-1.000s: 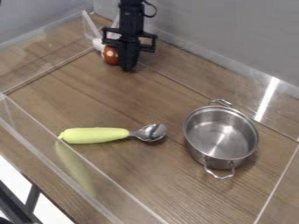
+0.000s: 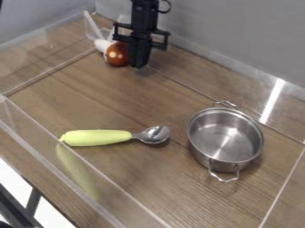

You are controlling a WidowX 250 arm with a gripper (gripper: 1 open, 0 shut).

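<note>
My gripper point(image 2: 139, 50) hangs at the back of the work area, black, right beside a round orange-red object point(image 2: 117, 54) with a white part point(image 2: 98, 36) behind it on the left. Whether the fingers touch that object, and how they stand, is too small and dark to tell. A spoon point(image 2: 152, 134) with a pale yellow-green handle lies at the front left. A steel pot point(image 2: 226, 140) with two handles stands at the right.
Walls and clear panels border the wooden work surface point(image 2: 95, 98). The middle and back right of the surface are free.
My gripper has risen slightly, and more of the orange-red object shows beside it. The spoon and pot have not moved.
</note>
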